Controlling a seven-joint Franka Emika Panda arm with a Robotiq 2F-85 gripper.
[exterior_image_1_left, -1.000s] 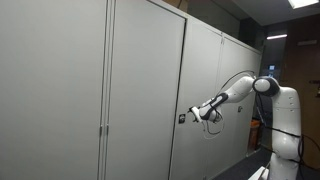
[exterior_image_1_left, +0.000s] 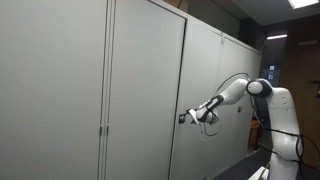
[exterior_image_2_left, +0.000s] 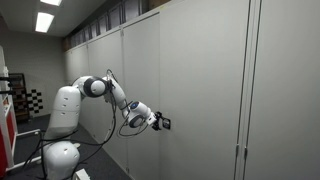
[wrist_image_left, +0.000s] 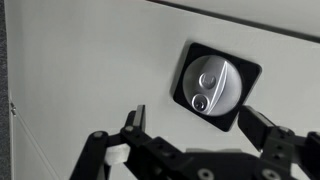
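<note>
A round silver latch (wrist_image_left: 212, 85) in a square black plate sits on a pale grey cabinet door (wrist_image_left: 95, 70). A small keyhole disc shows on its face. My gripper is open, its two black fingertips spread wide, with the latch ahead of them and nothing held. From the side, the gripper (exterior_image_1_left: 190, 117) is close to the door, just right of the dark latch plate (exterior_image_1_left: 182, 118). In the other exterior view, the gripper (exterior_image_2_left: 157, 121) is close beside the latch plate (exterior_image_2_left: 166, 123); whether it touches cannot be told.
Tall grey cabinet doors (exterior_image_1_left: 145, 80) fill the wall, all apparently shut. Another dark latch (exterior_image_1_left: 240, 108) lies farther right, behind the arm (exterior_image_1_left: 238, 91). A cable (exterior_image_2_left: 100, 142) loops beneath the arm. Open floor (exterior_image_2_left: 105, 165) lies before the cabinets.
My gripper has shifted very slightly, seemingly a little lower beside the latch. No movement shows in the door or latch.
</note>
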